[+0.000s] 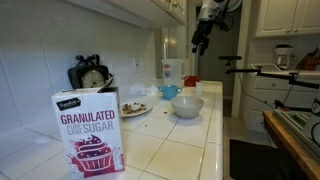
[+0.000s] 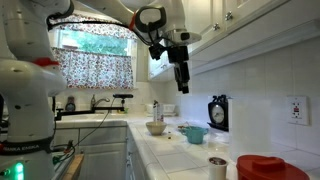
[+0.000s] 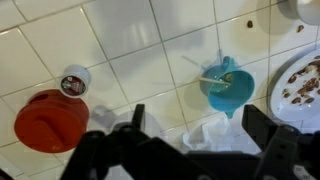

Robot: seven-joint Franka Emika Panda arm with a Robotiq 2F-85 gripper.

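Observation:
High over the counter, my gripper (image 1: 200,46) hangs at the far end with nothing between its fingers. Looking down in the wrist view, the gripper is open, with its dark fingers wide apart. Beneath it lie the white tiles and a teal mug (image 3: 232,92) with a light utensil handle across it. To the left are a red lidded pot (image 3: 50,120) and a small cup (image 3: 74,82) with dark contents. A plate (image 3: 281,82) with brown pieces is at the right. The gripper (image 2: 182,84) touches none of them.
A pink-and-white sugar box (image 1: 92,135) stands at the near end. A pale bowl (image 1: 187,106) sits near the counter's front edge. Against the wall is a black clock (image 2: 217,112); a tall white object (image 2: 243,125) rises beside the pot. Bare tiles lie between these things.

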